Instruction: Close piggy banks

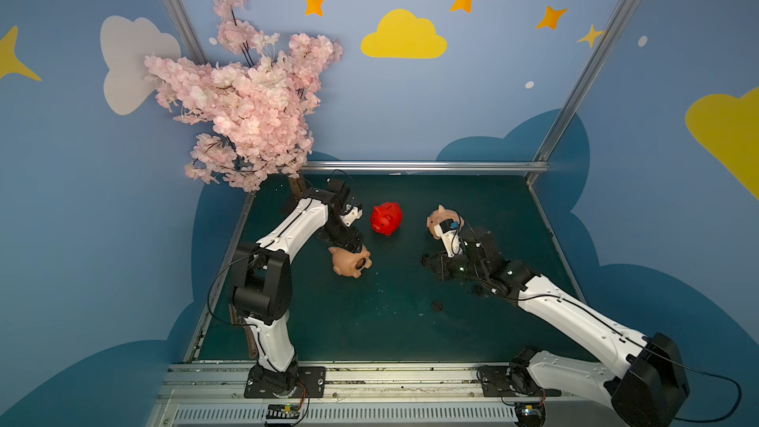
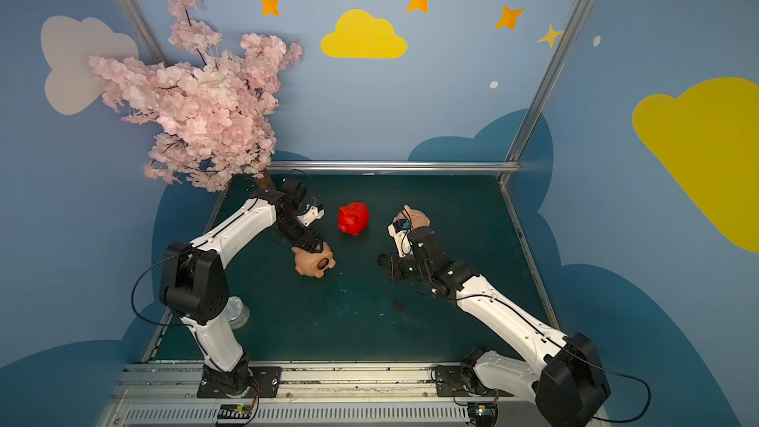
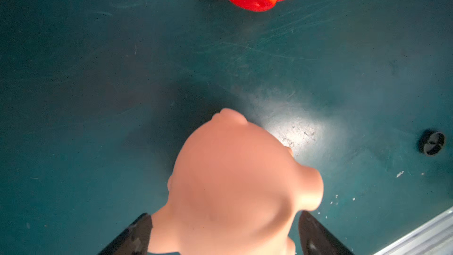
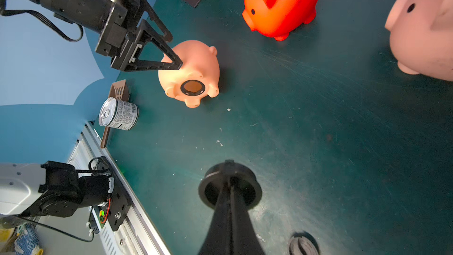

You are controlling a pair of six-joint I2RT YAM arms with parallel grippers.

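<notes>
A tan piggy bank (image 1: 348, 265) lies tipped, its underside with a dark round opening facing the right arm. My left gripper is part open around its body, fingertips at either side. A red piggy bank (image 2: 353, 218) stands behind it, a pale pink one (image 4: 424, 28) at the right, behind my right gripper. My right gripper is shut, a black round plug (image 4: 250, 184) at its fingertips, above the floor. Another small dark plug lies on the floor, with a further one (image 3: 431, 142) in the left wrist view.
A can (image 4: 118, 113) and a slotted utensil (image 4: 118, 89) lie by the left edge. A blossom tree (image 1: 245, 110) stands at the back left. The front middle of the green floor is mostly clear.
</notes>
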